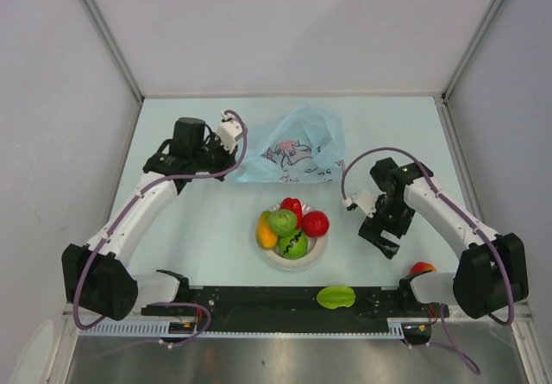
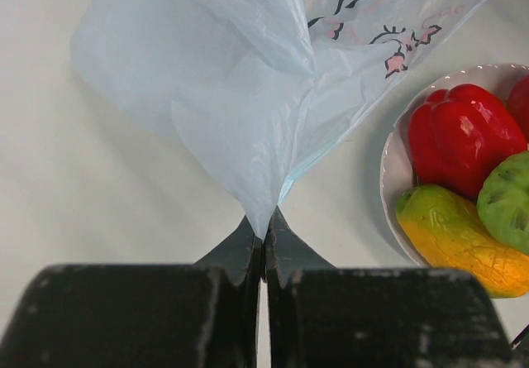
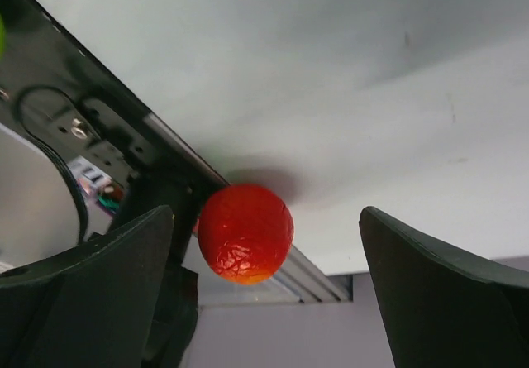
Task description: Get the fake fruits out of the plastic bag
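Observation:
The plastic bag (image 1: 293,142) spreads across the back middle of the table, light blue with printed figures. My left gripper is shut on the bag's near-left edge, which gathers to a point at its fingertips. My right gripper (image 1: 379,242) stands open over the right side of the table. Below its open fingers, in the right wrist view, a red fruit (image 3: 245,231) sits at the table's front edge, also partly visible in the top view (image 1: 421,268).
A white bowl (image 1: 293,262) holds peppers, a mango and other fake fruits at the middle front. A green fruit (image 1: 335,297) lies on the dark front rail (image 1: 259,306). The table's left side is clear.

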